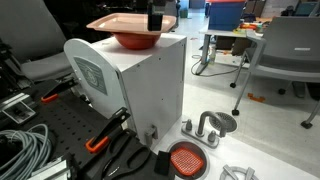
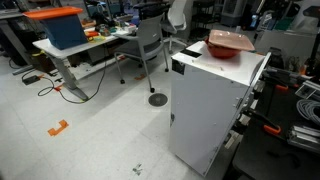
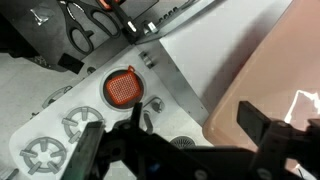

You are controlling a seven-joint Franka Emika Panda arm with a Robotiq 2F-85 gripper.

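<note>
A pinkish flat tray [image 1: 133,22] rests tilted over an orange bowl [image 1: 137,41] on top of a white cabinet [image 1: 150,85]. In exterior view 2, the same tray [image 2: 231,40] and bowl [image 2: 222,50] stand near the cabinet's far end. Open, with nothing between its fingers, my gripper points downward in the wrist view. Its right finger [image 3: 268,135] overlaps the tray [image 3: 265,85], though the height between them is hard to judge. The left finger [image 3: 122,142] appears over the toy stove. Exterior view 1 shows dark gripper parts just above the tray's right end.
Beside the cabinet lies a white toy stove with a red burner [image 3: 122,88], a faucet [image 3: 150,108] and a drain. Scissors [image 3: 85,28] and coiled cable [image 1: 25,150] lie on the dark table. A grey chair [image 1: 288,55] stands behind; the floor between is mostly clear.
</note>
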